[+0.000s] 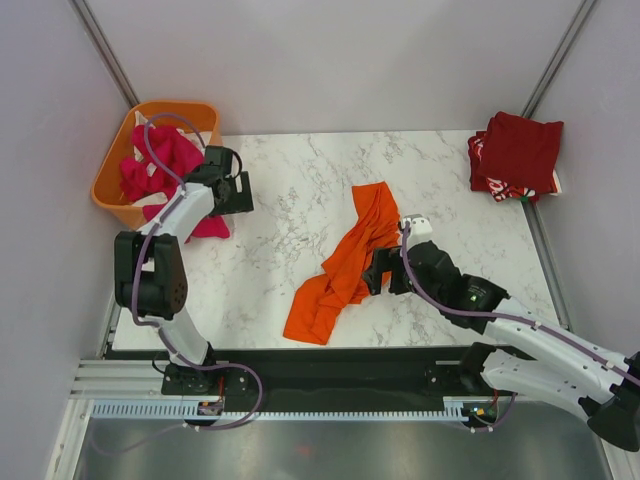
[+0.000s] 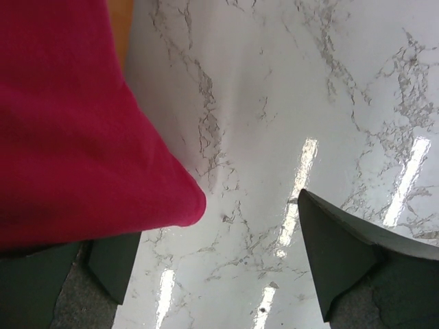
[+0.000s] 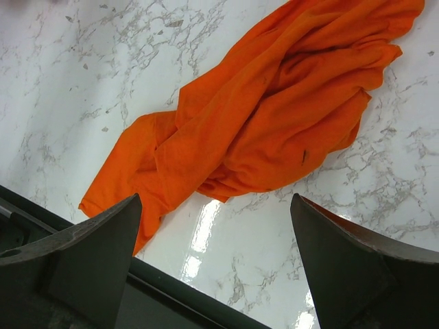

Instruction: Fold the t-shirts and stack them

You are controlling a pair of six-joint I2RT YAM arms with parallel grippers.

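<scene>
An orange t-shirt lies crumpled and elongated across the middle of the table, filling much of the right wrist view. My right gripper hovers open over its right side. My left gripper is open beside the orange bin. Magenta cloth spills from the bin onto the table; in the left wrist view a rounded corner of it reaches between the open fingers. A stack of folded shirts, dark red on top, sits at the back right.
The marble table is clear at the back centre and between bin and orange shirt. Walls border both sides and the back. The table's front edge runs below the orange shirt.
</scene>
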